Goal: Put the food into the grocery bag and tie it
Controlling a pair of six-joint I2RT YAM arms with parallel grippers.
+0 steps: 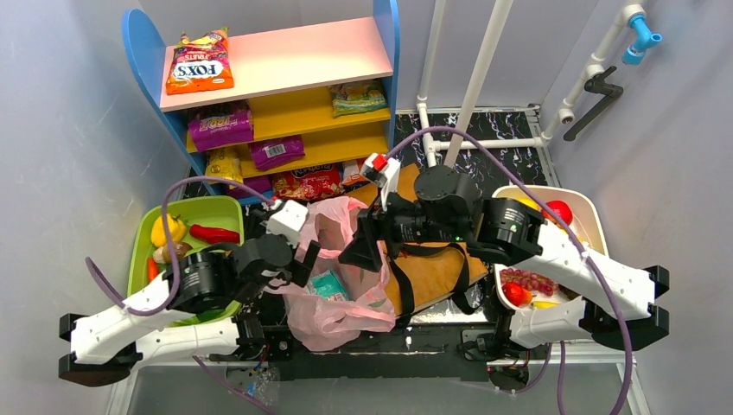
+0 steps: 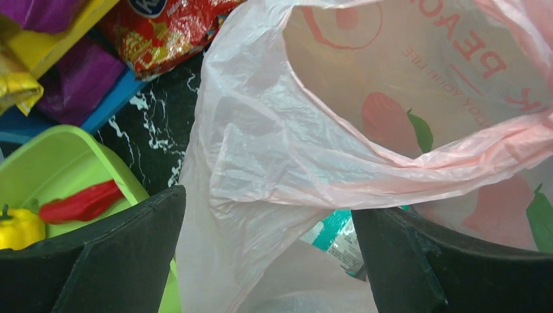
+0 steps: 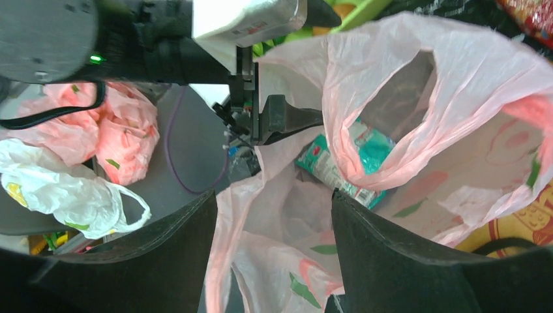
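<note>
The pink plastic grocery bag [image 1: 341, 320] stands with its mouth upward between my two grippers. Inside lies a teal and white food packet [image 1: 328, 286], also visible through the bag's opening in the right wrist view [image 3: 357, 158]. At the bag's left side my left gripper is open; bag film spreads in front of and between its fingers, without being pinched. My right gripper is over the bag's right side. Its fingers stand apart in its wrist view, with bag plastic showing between them; whether they clasp any film is unclear.
Snack packets fill a blue-sided shelf [image 1: 285, 54] behind. A green bin [image 1: 143, 245] of vegetables sits left, a white bin [image 1: 605, 259] of fruit right. A brown case [image 1: 432, 285] with black straps lies close beside the bag.
</note>
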